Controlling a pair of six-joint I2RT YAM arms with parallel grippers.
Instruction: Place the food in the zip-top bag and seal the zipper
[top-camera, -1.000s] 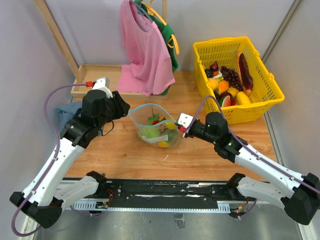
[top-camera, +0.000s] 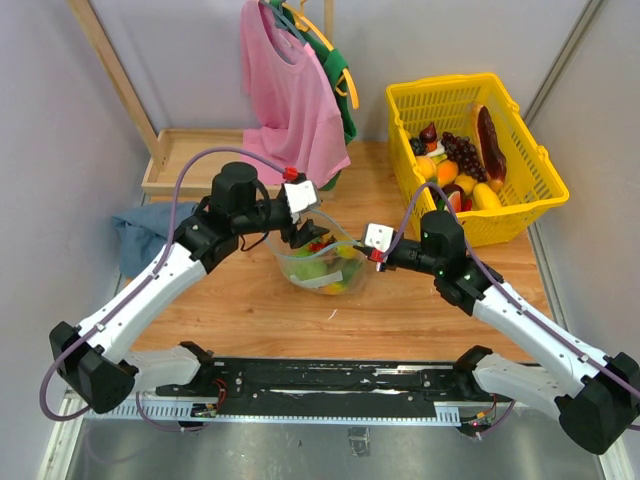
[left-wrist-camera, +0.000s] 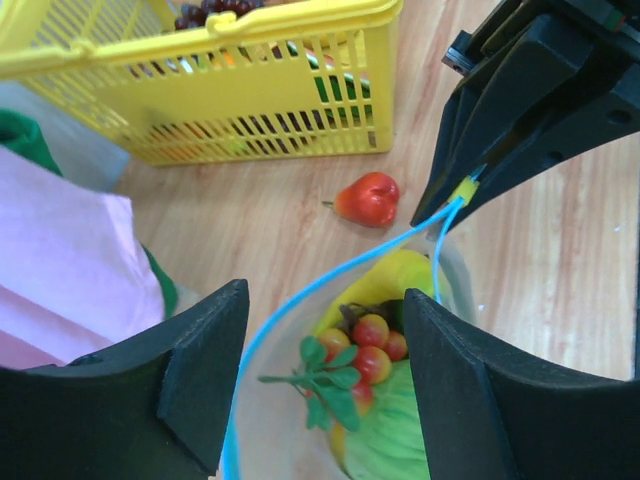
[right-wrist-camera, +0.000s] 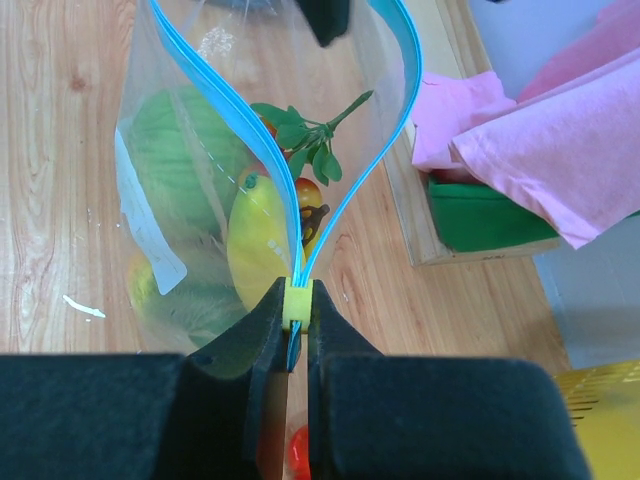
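Observation:
The clear zip top bag (top-camera: 325, 275) stands with its mouth open in the middle of the table. Food is inside it: a green vegetable (right-wrist-camera: 185, 160), a yellow one (right-wrist-camera: 257, 240), small red tomatoes (left-wrist-camera: 371, 348) and a leafy sprig (left-wrist-camera: 325, 383). At one end of the blue zipper (right-wrist-camera: 252, 130), my right gripper is shut on the yellow slider (right-wrist-camera: 298, 304). My left gripper is open above the bag's mouth, with the blue rim showing beside its left finger. In the top view, its fingertips partly cover the bag opening.
A yellow basket (top-camera: 550, 190) of fruit and vegetables stands back right. On the table between basket and bag lies a red, pear-shaped fruit (left-wrist-camera: 368, 200). A pink shirt (top-camera: 292, 95) hangs over a wooden tray (top-camera: 190, 150) behind. Blue cloth (top-camera: 148, 235) lies at left; the front table is clear.
My left gripper has come from the left, rightward over the bag's opening, its wrist turning. The right arm shifted slightly, still at the zipper end.

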